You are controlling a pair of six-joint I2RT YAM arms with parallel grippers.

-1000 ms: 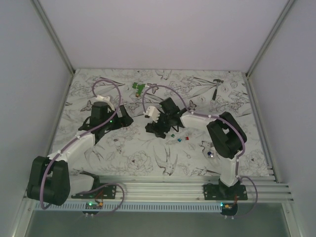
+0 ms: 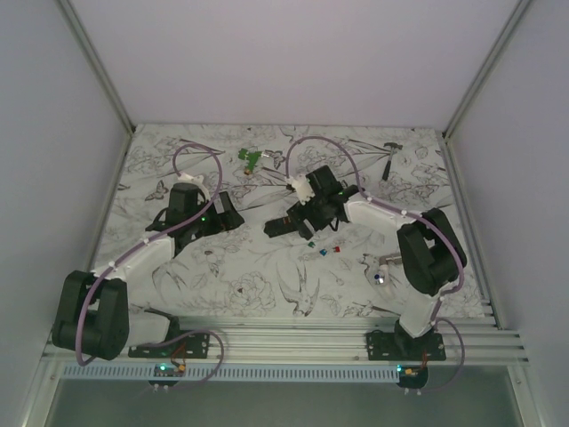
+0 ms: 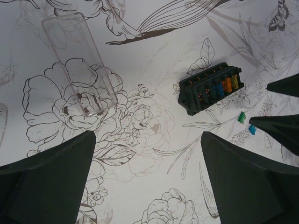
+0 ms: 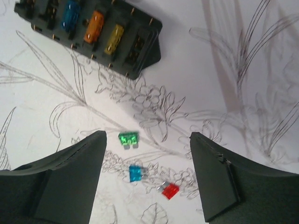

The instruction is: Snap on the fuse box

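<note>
The black fuse box lies on the patterned table, holding blue, orange and yellow fuses. A clear plastic cover lies apart from it, to its left in the left wrist view. My left gripper hangs open over the table, with nothing between its fingers. My right gripper is over the right end of the box and the loose green, blue and red fuses. Its fingers stand apart with nothing held.
A green object lies at the back, and a hammer at the back right. Small items lie at the front right. The table's front middle is clear.
My right arm has moved toward the back right, uncovering more of the fuse box in the top view. My left arm has shifted slightly to the right.
</note>
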